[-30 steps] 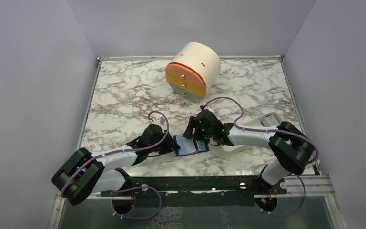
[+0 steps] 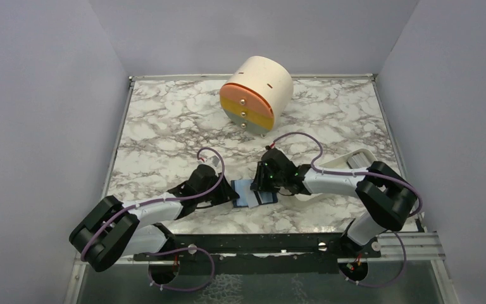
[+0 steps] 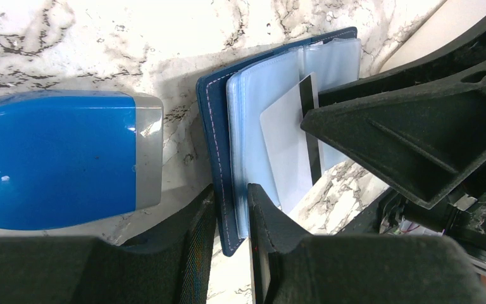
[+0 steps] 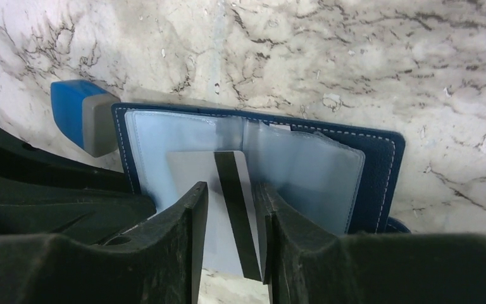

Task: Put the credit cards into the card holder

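The blue card holder lies open on the marble table between both grippers, its clear sleeves upward. My left gripper is at the holder's end, its fingertips around the edge of the cover and sleeve; whether it grips is unclear. My right gripper is over a white card with a black stripe, which lies on the holder's sleeves, partly between or under the fingertips in the right wrist view. Whether that gripper holds the card is hidden.
A white tray with cards sits at the right, partly under the right arm. A white cylinder with coloured drawers stands at the back. A blue object is beside the holder in the left wrist view. The back left table is clear.
My right gripper has shifted slightly right and toward the front, and the striped card looks further toward the holder's front. The left arm has not visibly moved.
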